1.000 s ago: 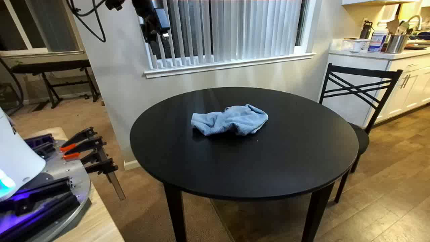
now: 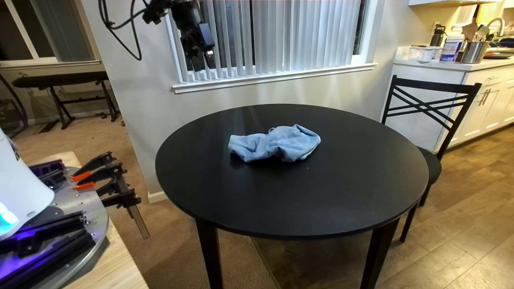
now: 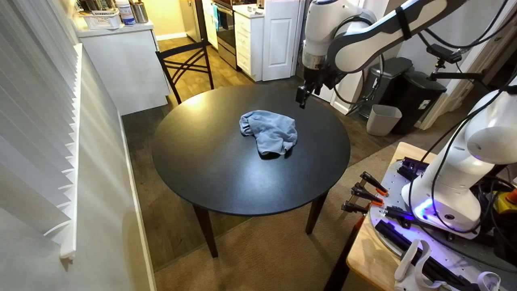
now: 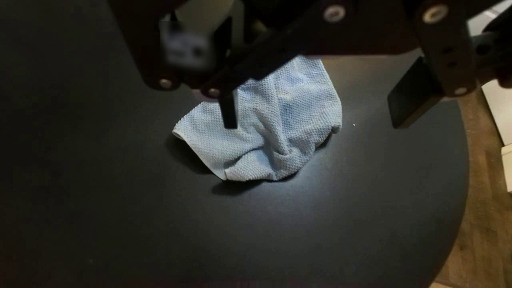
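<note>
A crumpled light-blue cloth (image 2: 276, 143) lies on the round black table (image 2: 298, 202), with folds and a raised, bunched part. In the second exterior view the cloth (image 3: 270, 131) sits a little right of the table's middle. My gripper (image 3: 303, 97) hangs in the air above the table's level, apart from the cloth. From the wrist, the gripper stands open with its fingers wide apart and nothing held between them. One finger (image 4: 229, 110) overlaps the cloth (image 4: 288, 120) in that view, and the gripper's body hides the cloth's far part.
A black chair (image 2: 424, 115) stands by the table's far right side. Behind the table are a wall and a window with blinds (image 2: 298, 38). Clamps (image 2: 108, 178) jut from the robot's wooden stand. Apart from the cloth, the tabletop is clear.
In the first exterior view my gripper has moved a little to the right and down. The cloth and table look unchanged.
</note>
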